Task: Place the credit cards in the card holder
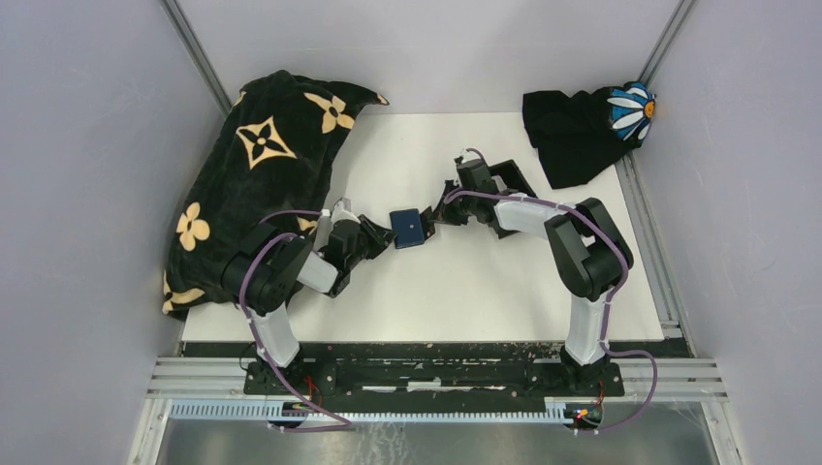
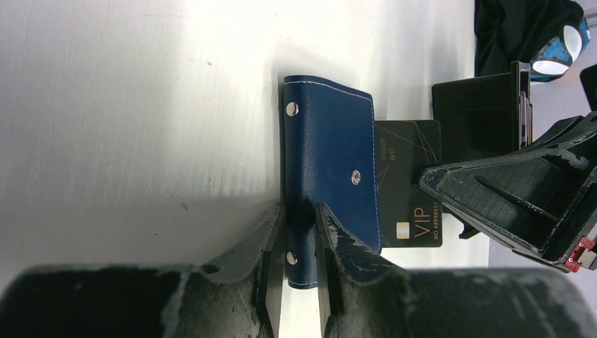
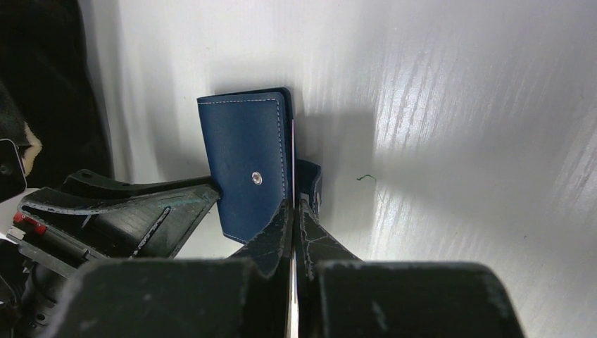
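The navy card holder [image 1: 407,229] is at mid-table, with a white-stitched edge and metal snaps. My left gripper has a finger on either side of the holder's spine [image 2: 303,155]; whether they press on it cannot be told. A black VIP card [image 2: 408,176] reaches the holder's other long side, its far edge hidden behind the cover. The right gripper is shut on this card, whose thin edge [image 3: 293,158] shows between its fingers, beside the holder's open side. How deep the card sits is hidden.
A black box [image 1: 514,179] stands behind the right gripper, with several card edges [image 2: 524,116] in it. A dark patterned cushion [image 1: 267,174] fills the left side, and black cloth [image 1: 577,136] lies at the back right. The front table is clear.
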